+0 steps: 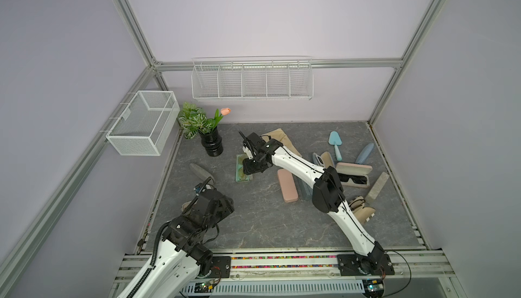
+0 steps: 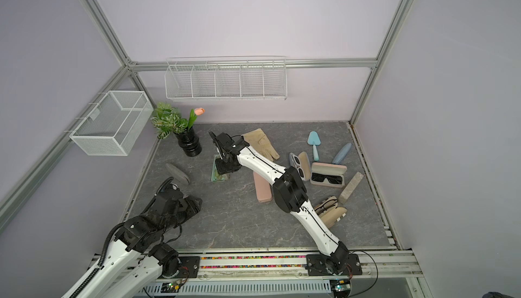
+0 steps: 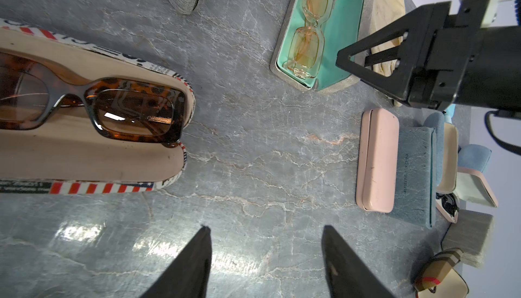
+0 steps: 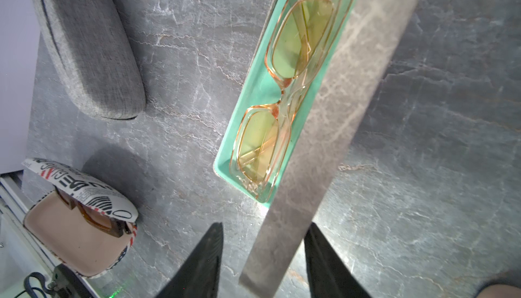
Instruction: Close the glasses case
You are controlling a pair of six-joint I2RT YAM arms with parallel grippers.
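Observation:
An open mint-lined glasses case (image 3: 279, 54) lies on the grey table, clear-framed glasses with yellowish lenses (image 4: 255, 140) inside it. Its grey lid (image 4: 331, 113) stands raised along one side. In the right wrist view the lid crosses the space between the fingers of my right gripper, which are apart; contact cannot be told. From the left wrist view, that hand is at the lid's outer side. My left gripper is open and empty. Beside it another case (image 3: 179, 54), with a printed edge, sits open with tortoiseshell glasses (image 3: 135, 108).
A closed grey case (image 4: 92, 48) lies left of the mint one. The closed pink case (image 1: 287, 185) is to its right, with more cases beyond. A black vase (image 1: 211, 143) stands at the back left. The front middle of the table is clear.

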